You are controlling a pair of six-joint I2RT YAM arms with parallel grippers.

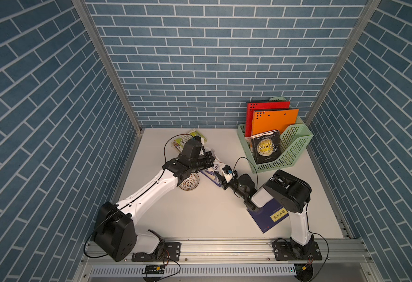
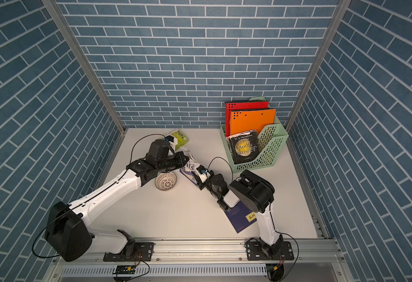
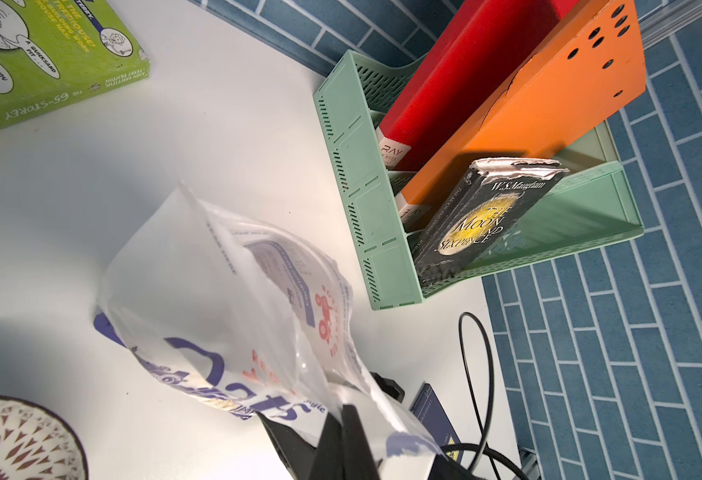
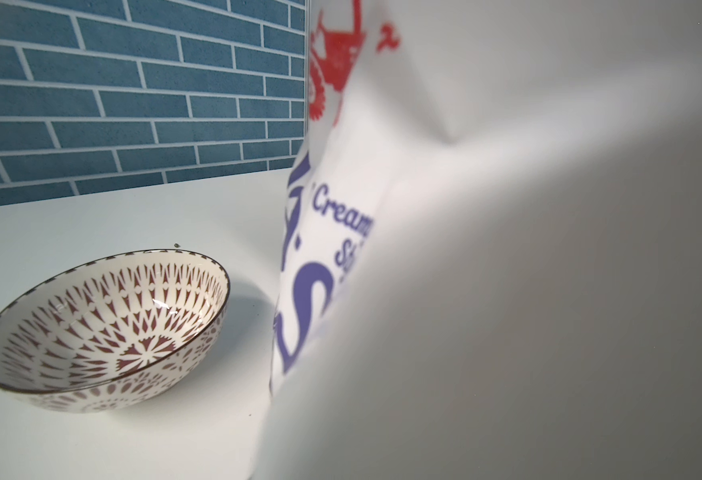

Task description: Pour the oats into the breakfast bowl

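The white plastic oats bag (image 3: 207, 304) with blue lettering stands at mid-table, its top opening toward the left wrist camera. My left gripper (image 1: 210, 160) is shut at the bag's top, apparently pinching its thin edge. My right gripper (image 1: 222, 177) is shut on the bag's lower right side; in the right wrist view the bag (image 4: 343, 264) fills the right half and hides the fingers. The breakfast bowl (image 4: 111, 328), white with a brown pattern, sits empty on the table just left of and in front of the bag.
A green rack (image 1: 285, 162) with folders and a book stands back right. A green book (image 3: 39, 64) lies behind the left arm, a navy book (image 1: 264, 221) under the right arm. The front-left table is clear.
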